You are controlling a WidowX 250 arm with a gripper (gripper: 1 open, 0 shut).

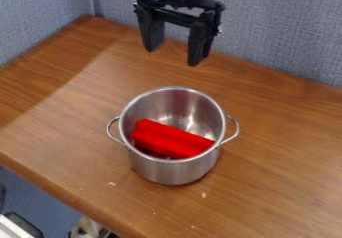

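A steel pot [174,164] with two loop handles stands upright on the wooden table, near the centre. Inside it a red elongated object [168,138] lies slanted across the bottom. Above and behind the pot, at the top of the view, my black gripper [178,44] hangs in the air with its two fingers spread apart and nothing visible between them.
The wooden table [277,170] is bare to the left, right and behind the pot. Grey padded walls [283,37] border the back and the left. Some hardware sits at the lower-left corner, beside the table edge.
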